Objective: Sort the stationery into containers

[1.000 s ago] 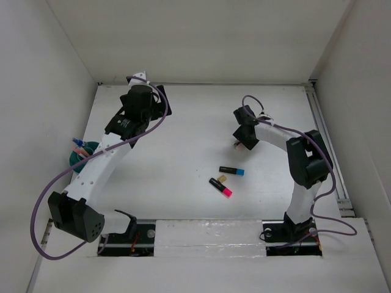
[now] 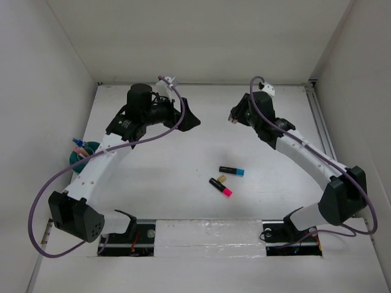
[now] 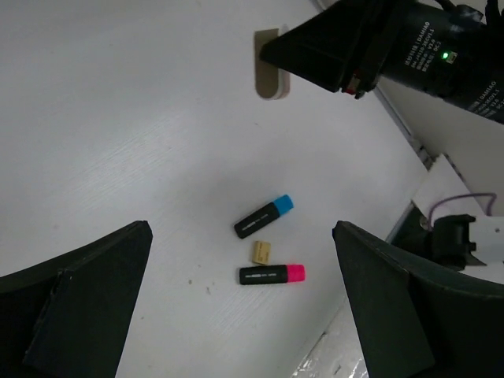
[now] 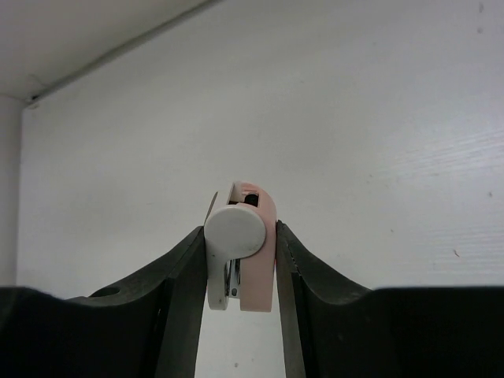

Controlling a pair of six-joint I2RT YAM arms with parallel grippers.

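My right gripper is shut on a pink and white stationery piece, apparently a sharpener or small stapler (image 4: 257,276), raised at the upper right of the table (image 2: 234,116). My left gripper (image 2: 186,119) stands open in the upper middle, facing it. A black highlighter with blue cap (image 2: 231,171), a small tan eraser (image 2: 222,179) and a black highlighter with pink cap (image 2: 220,187) lie in the lower middle. A teal container (image 2: 78,160) holding pens stands at the far left, partly behind the left arm.
White walls enclose the table on the back and sides. The table (image 2: 171,177) is bare at its back. The left arm crosses the left part, near the teal container.
My right gripper has lifted the pink piece from the table and moved toward the back. My left gripper has moved rightward, toward it.
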